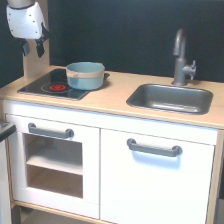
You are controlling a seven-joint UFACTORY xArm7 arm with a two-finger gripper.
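Observation:
At the top left, my gripper (33,48) hangs pointing down, its two dark fingers apart with nothing visible between them. It is higher in the picture than the stovetop and clear of everything on the counter. A blue-green pot (85,77) with a brownish rim stands upright on the black stovetop (40,86), to the right of the gripper and lower in the picture. The pot's inside is mostly hidden from this angle.
A red ring (58,87) shows on the stovetop's left part. To the right are an empty-looking sink (170,97) and a tall grey faucet (180,60). The wooden counter (120,92) between pot and sink is bare. Below are white cabinet doors (150,180) with dark handles.

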